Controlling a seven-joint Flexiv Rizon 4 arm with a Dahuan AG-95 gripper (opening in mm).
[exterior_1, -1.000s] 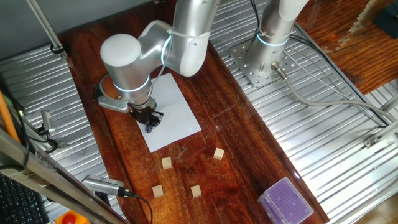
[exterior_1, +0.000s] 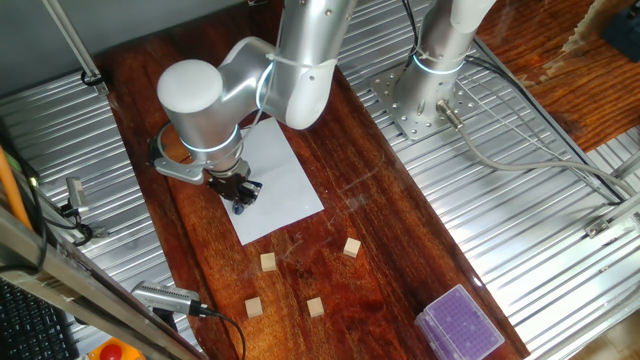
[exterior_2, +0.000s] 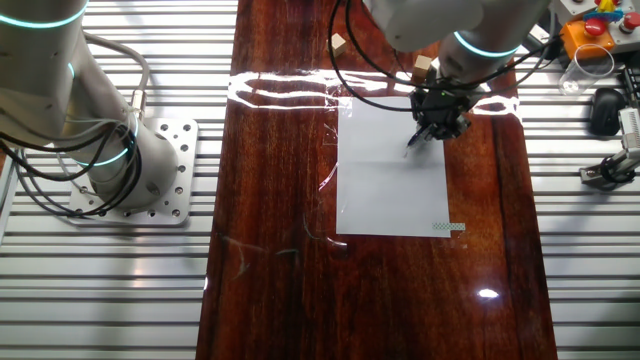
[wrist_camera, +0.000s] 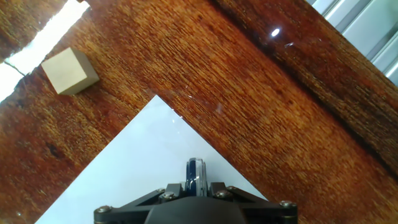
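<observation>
Over the left part of a white sheet of paper (exterior_1: 282, 190), my gripper (exterior_1: 248, 192) points down at the page. It is shut on a slim dark pen (wrist_camera: 196, 177), whose clear and dark-blue end shows between the fingers in the wrist view. In exterior view 2 the pen's thin tip (exterior_2: 409, 149) reaches down near the sheet's upper right part; whether it touches the paper I cannot tell. No drawn line can be made out on the visible paper.
Several small wooden cubes, one of them a near cube (exterior_1: 268, 262), lie beyond the paper's edge. A purple box (exterior_1: 462, 324) stands at the table's corner. Green patterned tape (exterior_2: 449, 227) lies at one paper corner. The wood around the sheet is mostly clear.
The arm has shifted very slightly to the left in exterior view 1, with the gripper still over the same part of the paper. The paper and cubes have not moved.
</observation>
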